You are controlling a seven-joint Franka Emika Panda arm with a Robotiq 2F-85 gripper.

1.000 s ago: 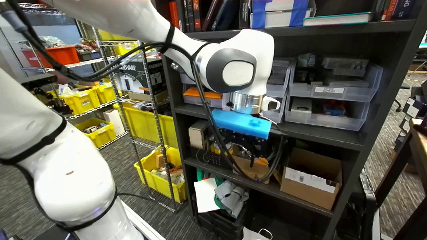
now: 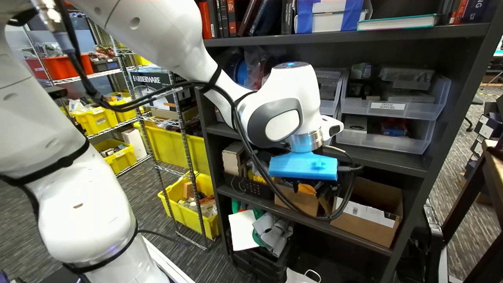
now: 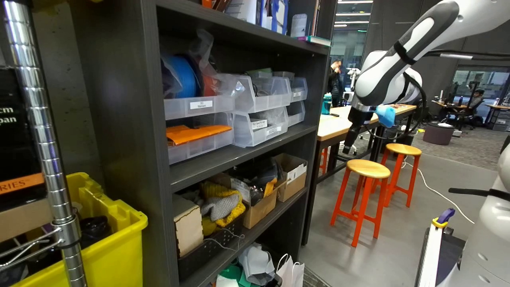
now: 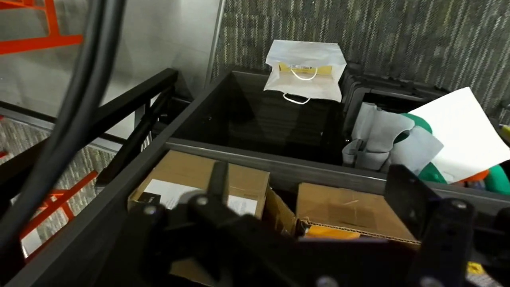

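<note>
My gripper points down with its two dark fingers (image 4: 218, 179) spread wide, and nothing shows between them. Beyond the gap lie a cardboard box with an orange edge (image 4: 351, 208) and a larger cardboard box with a white label (image 4: 174, 191). In exterior view 1 the blue cover (image 2: 304, 166) on the wrist hangs before the shelf, level with the cardboard boxes, and the fingers are mostly hidden among cables and dark items. From the side, the gripper (image 3: 350, 143) hangs in the air, clear of the dark shelf (image 3: 229, 162).
Clear plastic bins (image 2: 386, 136) fill the middle shelf. Below, a white paper bag (image 4: 306, 71) and grey cloth (image 4: 382, 129) sit low down. A black cable (image 4: 71, 110) loops beside the wrist. Stools (image 3: 368, 168) and a table stand beyond the shelf.
The wrist and blue cover have moved right and somewhat lower in exterior view 1, and have turned slightly. The upper arm has shifted too; the shelf contents look unchanged.
</note>
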